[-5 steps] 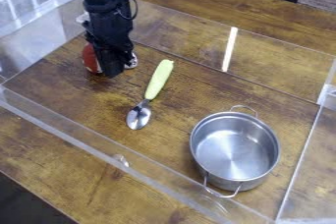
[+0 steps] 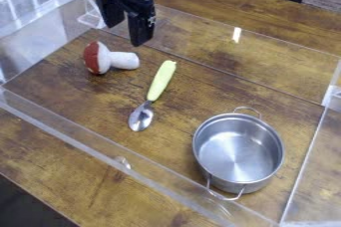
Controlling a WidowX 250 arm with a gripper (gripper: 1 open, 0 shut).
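Observation:
My gripper (image 2: 127, 20) hangs at the top left, dark and open, raised above a red and white toy (image 2: 100, 58) that lies on the wooden table with nothing holding it. To its right a spoon with a pale yellow handle (image 2: 162, 80) and a metal bowl end (image 2: 142, 116) lies on the table. A steel pot (image 2: 238, 146) with two handles stands at the lower right.
Clear plastic walls (image 2: 134, 179) border the work area. The wooden table (image 2: 80, 131) is bare at the lower left and at the upper right.
My gripper has risen up and back from low over the red and white toy, uncovering it. The spoon and pot have not moved.

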